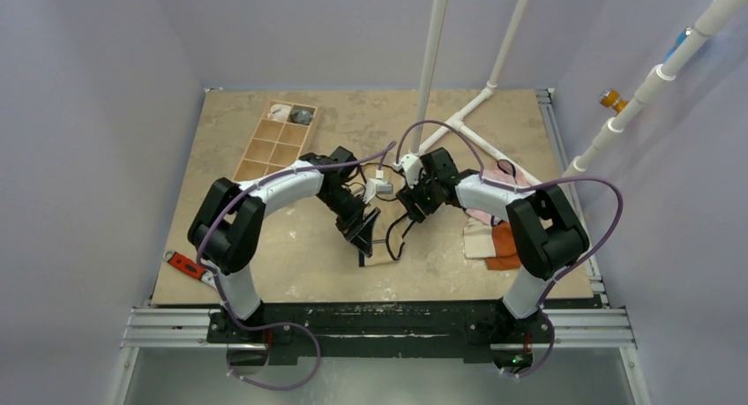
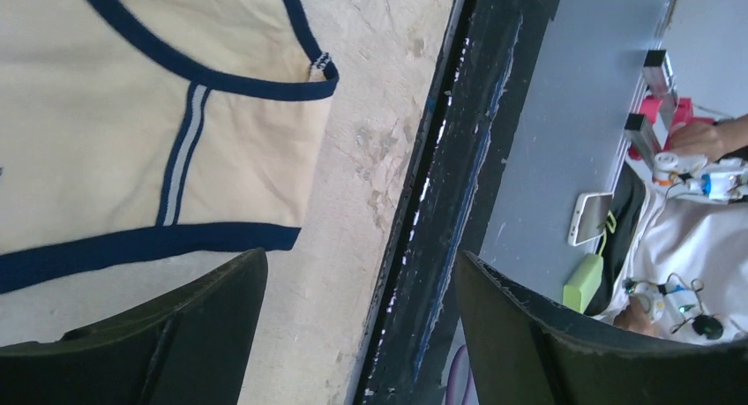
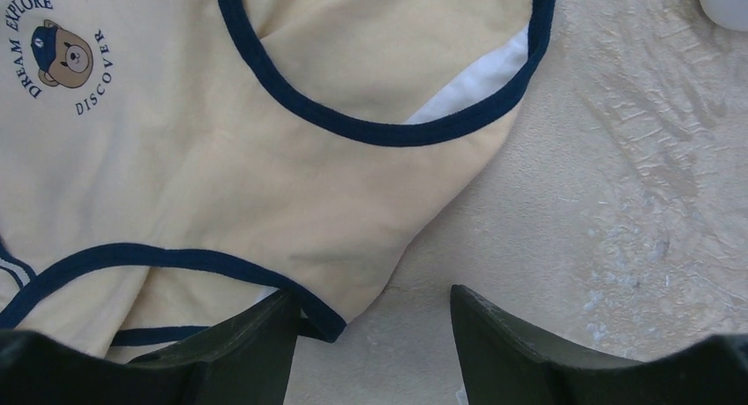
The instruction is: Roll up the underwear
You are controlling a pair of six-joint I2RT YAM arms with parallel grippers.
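Cream underwear [image 1: 383, 257] with navy trim lies on the table, its middle covered by my left arm in the top view. In the right wrist view the underwear [image 3: 353, 189] shows a bear print, and a trimmed corner overlaps one finger's tip region. The right gripper is open over that corner, at the cloth's right edge. My left gripper is also open, its fingers apart above the near end; the underwear [image 2: 97, 158] there lies flat, with a navy-edged hem and a striped band, mostly left of the fingers. Neither gripper grips any cloth.
A divided wooden box [image 1: 273, 131] holding rolled cloths stands at the back left. Folded garments [image 1: 503, 246] lie on the right. A red-handled tool [image 1: 185, 265] rests at the front left. White pipes [image 1: 459, 118] cross the back right.
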